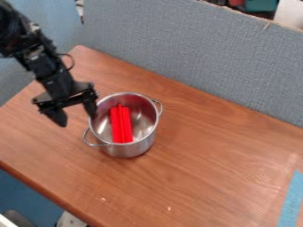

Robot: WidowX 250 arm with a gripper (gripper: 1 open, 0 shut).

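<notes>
A steel pot point(143, 146) with two side handles stands on the wooden table left of centre. Inside it lie red stick-like pieces point(122, 124), side by side. My black gripper point(74, 118) is open above the table at the pot's left, its right finger close to the rim; whether it touches cannot be told.
A grey padded wall point(201, 66) runs along the back of the table. The table's right half point(225, 168) is clear apart from a strip of blue tape point(291, 199) near the right edge. The left table edge drops to a blue floor.
</notes>
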